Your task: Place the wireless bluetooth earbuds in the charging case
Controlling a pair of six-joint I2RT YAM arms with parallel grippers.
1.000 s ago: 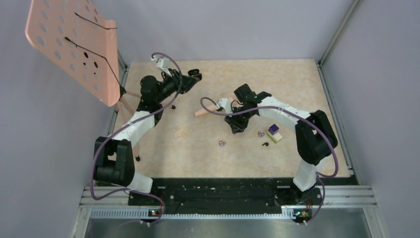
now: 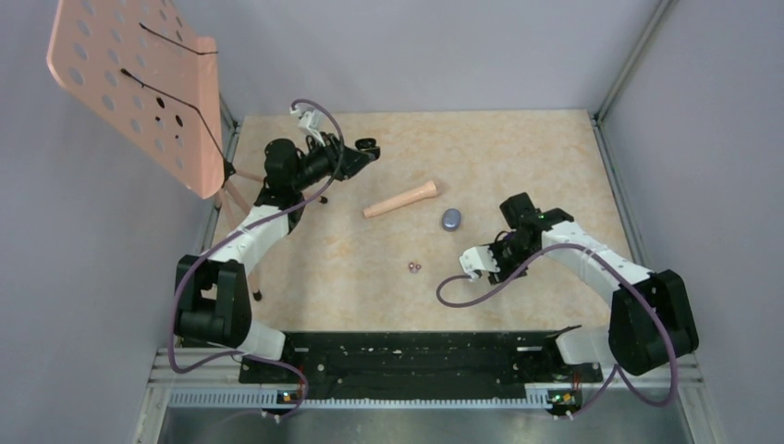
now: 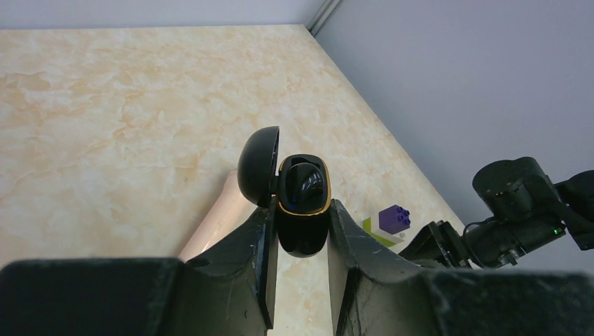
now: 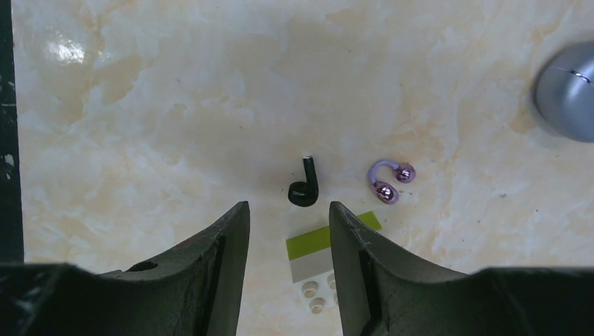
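My left gripper is shut on the black charging case (image 3: 304, 189), raised at the table's upper left, its gold-rimmed lid standing open (image 2: 366, 148). One slot of the case looks dark; whether it is empty I cannot tell. A single black earbud (image 4: 305, 189) lies on the table, just ahead of my right gripper's fingertips (image 4: 289, 210) in the right wrist view. The right fingers are parted, nothing seen between them, hovering over the table at the right side.
A green-and-white block (image 4: 315, 255), purple beaded pieces (image 4: 385, 189) and a grey oval object (image 2: 451, 219) lie near the right gripper. A pink cylinder (image 2: 400, 201) lies mid-table. A perforated pink board (image 2: 139, 83) stands at left.
My right arm has swung right and toward the front, now over the black earbud and green block. The left gripper with the case has barely moved.
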